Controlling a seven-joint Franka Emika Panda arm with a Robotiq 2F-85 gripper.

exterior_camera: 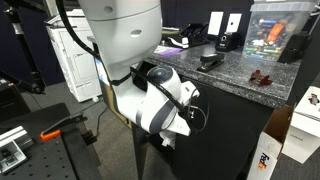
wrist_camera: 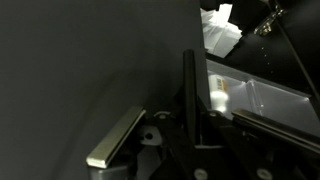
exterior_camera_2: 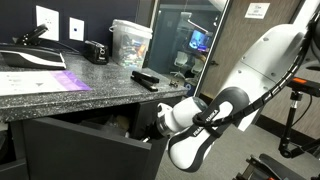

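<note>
A dark cabinet door (exterior_camera_2: pixel 85 150) stands open below the counter, and the cabinet's interior shows beside it. In the wrist view the plain dark door (wrist_camera: pixel 70 70) fills the left side. My gripper is shut, its dark fingers close together near the door's edge. What lies between them is too dark to make out. From outside, the white arm (exterior_camera: pixel 150 105) reaches down by the dark cabinet door and mostly hides the gripper. Past the edge, the wrist view shows a light inner floor and a crumpled white item (wrist_camera: pixel 220 30).
Overhead lies the speckled counter (exterior_camera: pixel 245 85), holding a stapler (exterior_camera: pixel 225 50), a clear bin (exterior_camera: pixel 272 35) and small reddish pieces (exterior_camera: pixel 260 77). White boxes (exterior_camera: pixel 302 130) stand at the right. Open floor (exterior_camera_2: pixel 235 150) lies beyond the arm.
</note>
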